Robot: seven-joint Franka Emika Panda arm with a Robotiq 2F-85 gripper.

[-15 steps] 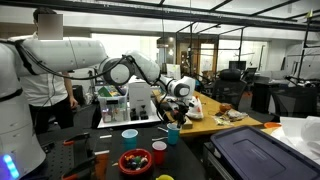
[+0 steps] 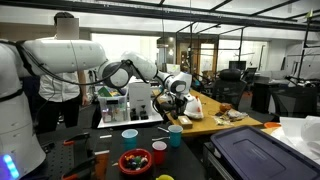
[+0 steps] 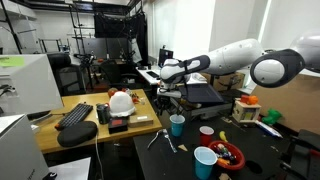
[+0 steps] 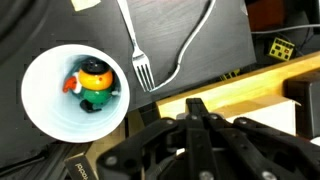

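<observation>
My gripper reaches in from the lower right of the wrist view, its fingers shut with nothing seen between them. Left of it is the round mouth of a cup [image 4: 38,92], with small orange, red and green items [image 4: 94,78] inside. This looks like the blue cup [image 2: 175,136] at the desk's edge, also the farther blue cup [image 3: 177,126] in the second exterior view. There the gripper [image 3: 160,102] hangs above and beside it, apart from it. A fork [image 4: 138,50] lies near the cup.
Another blue cup [image 2: 130,140], a red cup [image 2: 159,153] and a red bowl [image 2: 133,170] with small items stand nearer the arm's base. The wooden desk [image 3: 70,157] carries a keyboard [image 3: 74,116] and a white helmet [image 3: 121,103]. A dark lidded bin [image 2: 265,155] lies to the right.
Over the last second my gripper has risen and drawn away from the blue cup towards the desk. The cups and bowl look unmoved.
</observation>
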